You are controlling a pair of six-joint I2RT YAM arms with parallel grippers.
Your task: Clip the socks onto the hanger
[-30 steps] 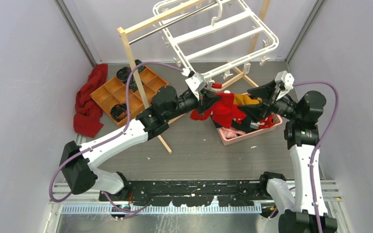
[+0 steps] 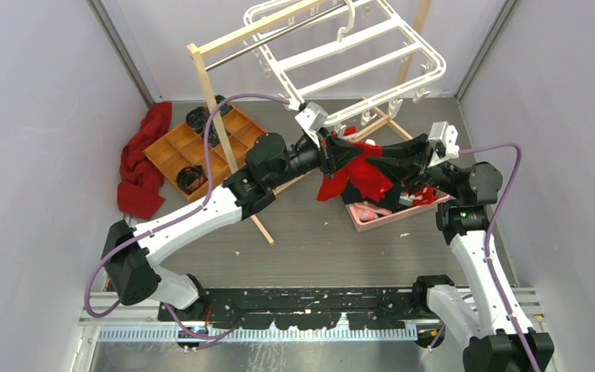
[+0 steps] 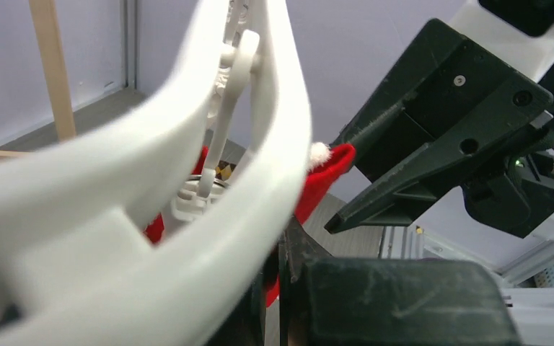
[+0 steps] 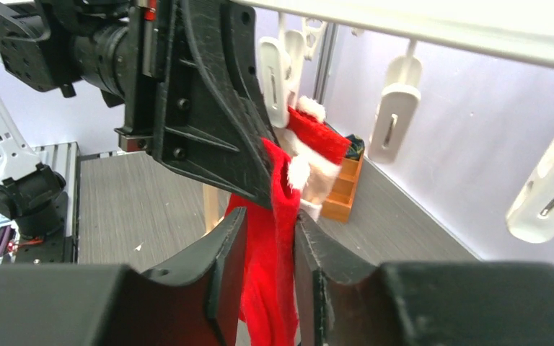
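A red sock [image 2: 368, 174] with white trim hangs between my two grippers. The left gripper [image 2: 349, 153] is shut on it near its upper edge. From the opposite side, the right gripper stands part open, with the free upper edge of the red sock [image 4: 280, 194] between its fingers. Above them runs the white hanger [image 2: 341, 48], with its clips [image 4: 397, 108] pointing down. Just behind the left fingers, another red-and-white sock [image 4: 321, 140] hangs below a clip [image 4: 273, 79]. The hanger frame hides much of the left fingertips in the left wrist view.
A pink bin [image 2: 391, 220] of socks stands below the grippers. To the left lie a wooden divided tray [image 2: 178, 151] and a red cloth [image 2: 138, 170]. The wooden stand's leg [image 2: 221, 139] rises behind the left arm. The grey floor in front is clear.
My right gripper has moved left to the sock, and its fingers have narrowed around the sock's edge. The left gripper has shifted slightly right with the sock.
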